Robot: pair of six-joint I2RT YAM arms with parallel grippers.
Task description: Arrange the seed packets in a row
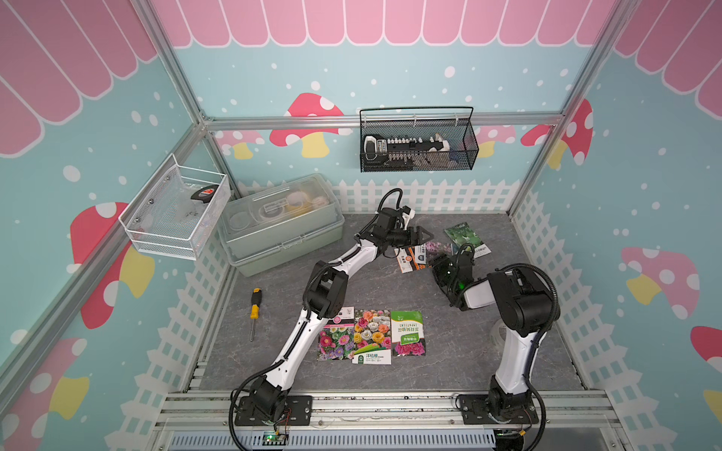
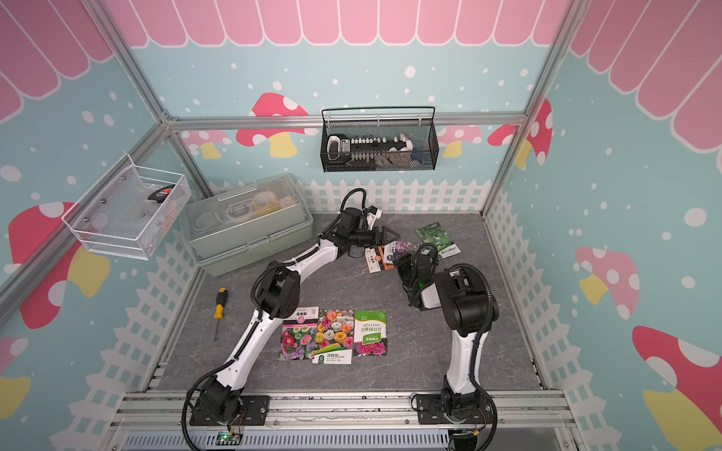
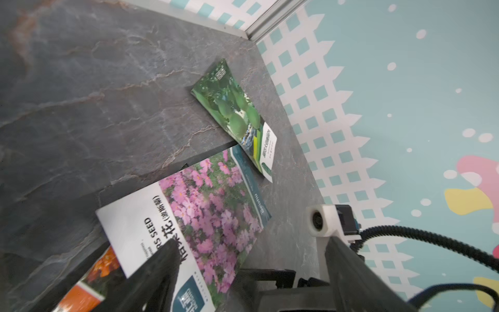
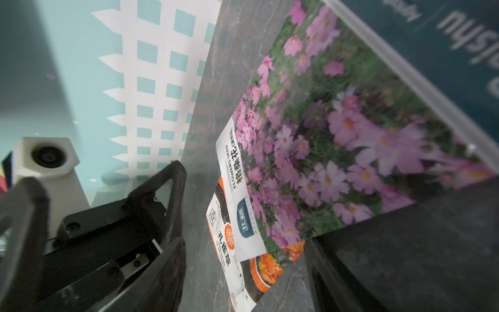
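Observation:
Three seed packets, pink-labelled [image 1: 336, 342], mixed-rose [image 1: 371, 334] and green [image 1: 407, 330], lie side by side at the front. At the back right, a pink cosmos packet [image 3: 213, 218] overlaps an orange marigold packet [image 3: 88, 288], with a green packet [image 3: 228, 109] beyond. My left gripper is open above the cosmos and marigold packets. My right gripper is low at the cosmos packet's near side; its fingers appear apart, and whether the packet is between them is unclear.
A lidded storage box [image 1: 278, 240] stands back left, a screwdriver [image 1: 255, 304] lies at the left. Wire baskets [image 1: 417, 158] hang on back and left walls. The centre between the packet groups is clear; the two grippers are close together.

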